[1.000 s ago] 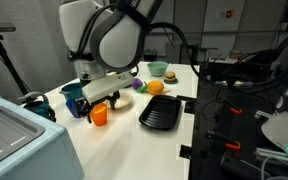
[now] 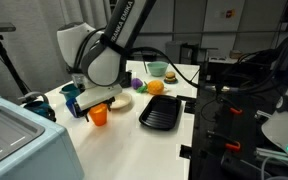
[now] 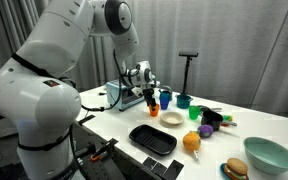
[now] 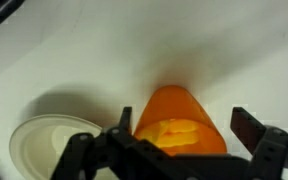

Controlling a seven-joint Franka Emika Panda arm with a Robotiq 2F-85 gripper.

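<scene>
An orange cup with a yellow-orange item inside stands upright on the white table, its mouth facing the wrist camera. My gripper is open, one finger on each side of the cup in that view, with gaps beside it. In exterior view 1 the cup sits just below the gripper. From exterior view 2 the cup shows beneath the gripper, partly covered by it.
Close to the cup lies a pale plate. A black tray, an orange pumpkin-like item, a blue cup and a green bowl share the table. A grey box-like appliance borders the left; the front middle is clear.
Over the last second my arm has shifted slightly and come down toward the orange cup. The cup and the other objects have stayed in place.
</scene>
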